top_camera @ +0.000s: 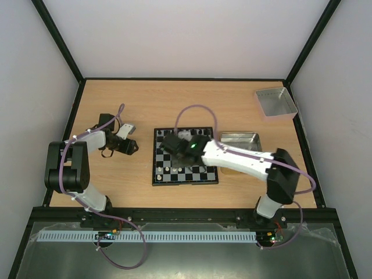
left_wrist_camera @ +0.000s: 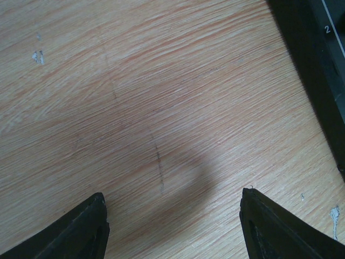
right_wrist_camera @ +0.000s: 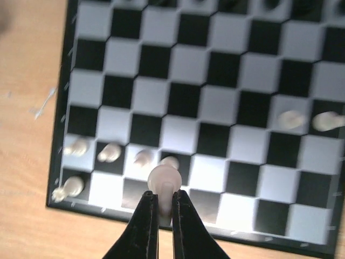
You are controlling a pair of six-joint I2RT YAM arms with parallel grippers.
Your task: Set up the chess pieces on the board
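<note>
A white chess piece (right_wrist_camera: 164, 178) is pinched in my right gripper, which is shut on it and held above the board. The checkered board (top_camera: 185, 183) lies mid-table. Along its near left part stand several white pieces, among them one (right_wrist_camera: 76, 147) on the left edge and another (right_wrist_camera: 73, 186) in the corner. Two more white pieces, one of them pale and round (right_wrist_camera: 291, 119), stand farther right. Dark pieces (right_wrist_camera: 272, 4) line the far side, blurred. My left gripper is open over bare wood, left of the board.
Right of the board sits a metal tray (top_camera: 256, 139), partly covered by the right arm. An empty-looking grey bin (top_camera: 276, 104) stands at the back right. Bare table (top_camera: 139, 99) stretches behind the board.
</note>
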